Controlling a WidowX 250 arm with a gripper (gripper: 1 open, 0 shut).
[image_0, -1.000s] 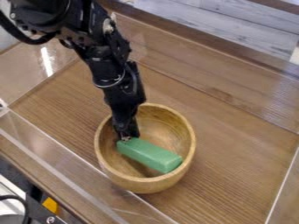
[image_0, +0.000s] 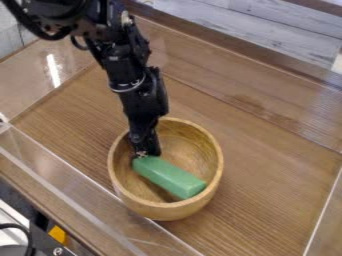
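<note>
A wooden bowl (image_0: 199, 150) stands on the wooden table, holding a green oblong block (image_0: 171, 178) that lies slanted along its bottom. My black gripper (image_0: 144, 148) reaches down into the back left of the bowl, its tip at the upper end of the block. Whether the fingers are open or closed on the block is hidden and too dark to tell.
Bare table (image_0: 267, 130) lies right of and behind the bowl. A clear edge strip runs along the lower left, with a small orange object (image_0: 58, 234) and a cable beyond it. A pale wall is at the back right.
The arm and gripper have shifted very slightly, and the green block sits at nearly the same place and angle in the bowl.
</note>
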